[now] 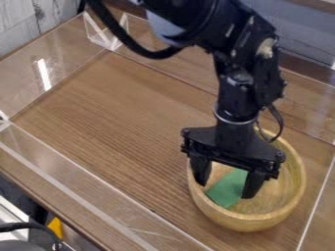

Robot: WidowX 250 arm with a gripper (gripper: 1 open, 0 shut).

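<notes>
A wooden bowl (269,214) sits at the lower right of the camera view with a green block (228,187) inside it. My black gripper (233,166) is lowered over the bowl, its two fingers partly apart at the near and left part, above the green block. Part of the block is hidden under the gripper; whether the fingertips touch it cannot be told.
The wooden table (112,132) is mostly clear to the left. A clear plastic edge runs along the left side, and a dark object (26,235) is at the bottom left corner.
</notes>
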